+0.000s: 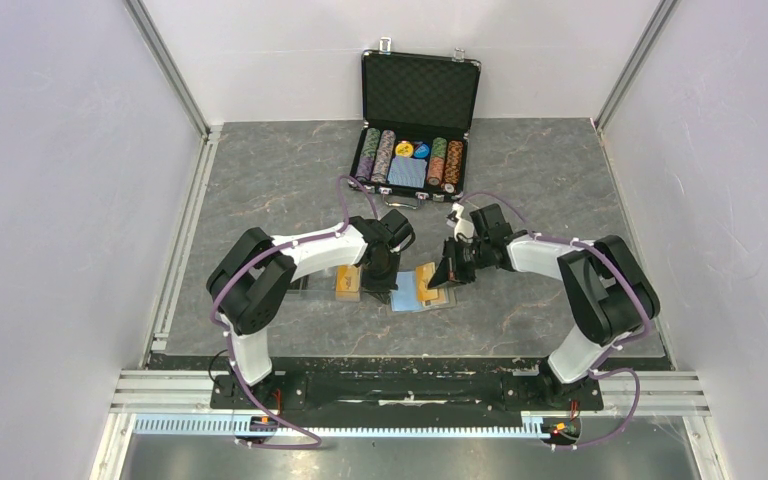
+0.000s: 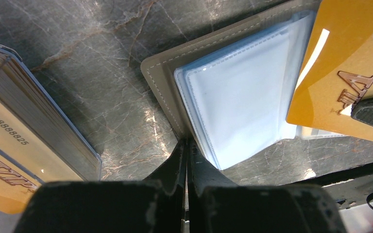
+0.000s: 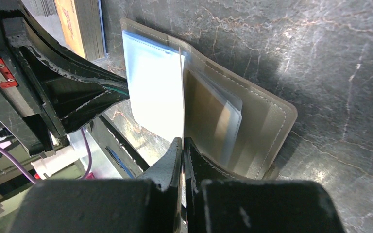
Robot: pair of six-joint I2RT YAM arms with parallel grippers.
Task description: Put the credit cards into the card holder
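The card holder lies open on the table, with grey stitched covers and clear bluish sleeves. My right gripper is shut on a yellow credit card, seen edge-on in the right wrist view. That card stands tilted over the holder's middle; whether its lower edge is inside a sleeve I cannot tell. My left gripper is shut at the holder's left edge, touching or very close; whether it pinches the cover is unclear. Left of it, a clear box holds a stack of yellow cards.
An open black case with poker chips stands at the back of the table. The table's front edge runs close below the holder. Free marble surface lies to the right.
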